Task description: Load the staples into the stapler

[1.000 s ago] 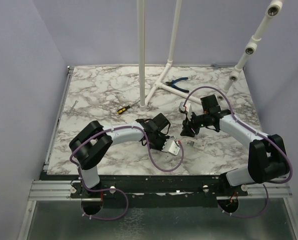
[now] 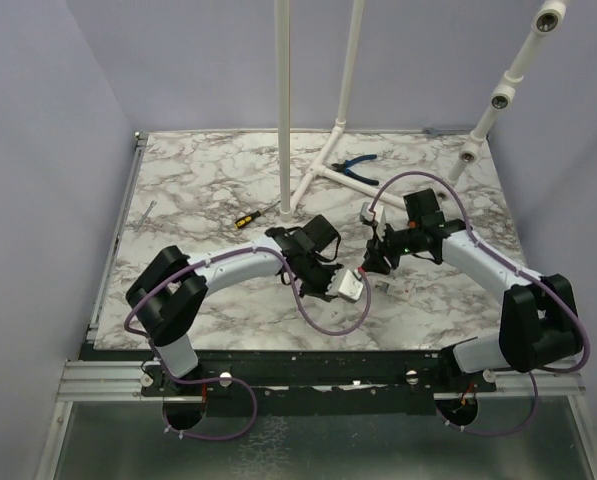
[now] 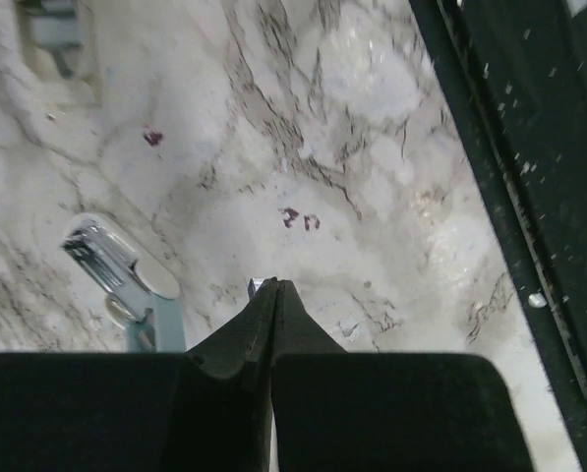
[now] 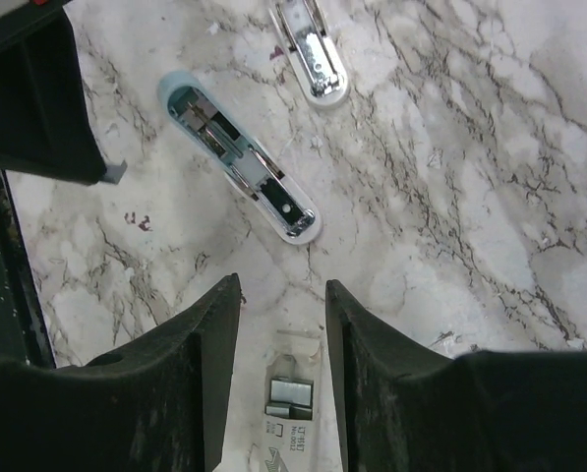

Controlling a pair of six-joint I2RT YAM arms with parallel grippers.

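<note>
A light blue and white stapler lies on the marble table with its metal channel facing up; part of it also shows in the left wrist view, its metal end (image 3: 106,261) left of my fingers. My left gripper is shut, low over the table beside the stapler. At its tip a small grey piece (image 4: 114,173) sticks out, looking like a short staple strip. My right gripper has its fingers apart with nothing between them. Below and between them lies the staple box (image 4: 293,393), with grey strips inside.
Another white piece with a metal channel (image 4: 315,59) lies near the stapler. Behind stand a white pipe frame (image 2: 308,185), blue-handled pliers (image 2: 350,166) and a yellow and black screwdriver (image 2: 250,217). The table's left side is clear except for a small metal tool.
The right arm's elbow has moved a little right and forward.
</note>
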